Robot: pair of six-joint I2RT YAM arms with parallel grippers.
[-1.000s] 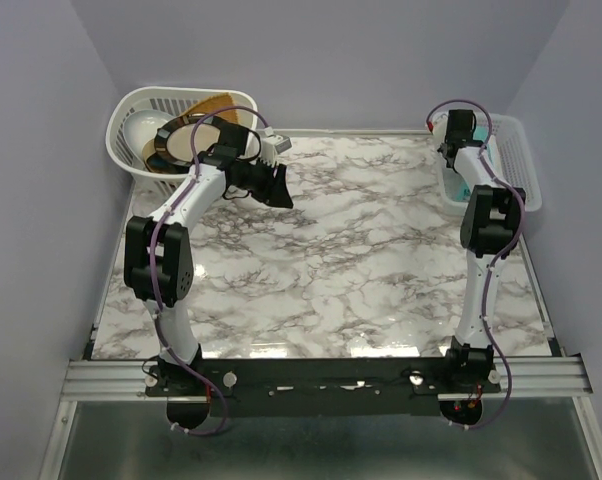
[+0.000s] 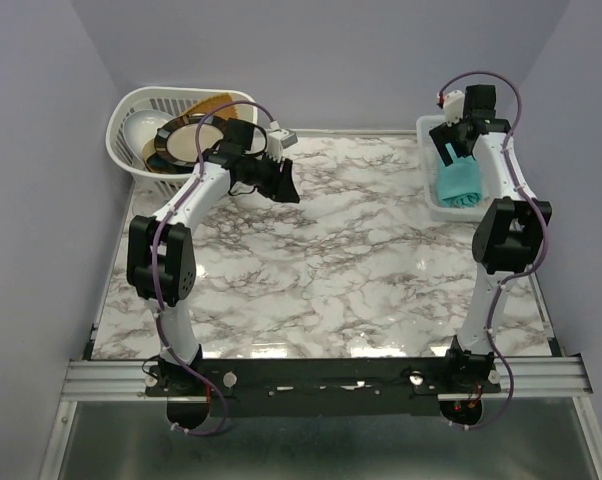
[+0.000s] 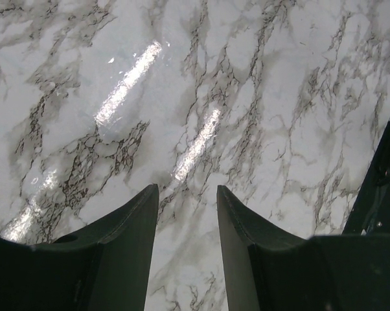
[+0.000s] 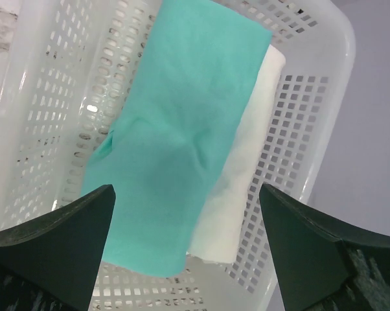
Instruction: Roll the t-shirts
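Observation:
A folded turquoise t-shirt (image 4: 175,129) lies in a white perforated basket (image 4: 331,58) at the back right of the table (image 2: 321,270), with a folded white cloth (image 4: 224,227) partly under it. My right gripper is open above the basket, nothing between its fingers. My left gripper hangs over bare marble, its fingers part open and empty. In the top view the right arm hides part of the basket and its contents.
A white basket (image 2: 126,110) holding plates, trays and a wooden board stands at the back left, beside the left arm. The middle and front of the marble table are clear.
My right arm has risen out of the basket, appearing larger and shifted rightward in the top view. The basket has shifted a little. My left arm has moved very slightly to the right.

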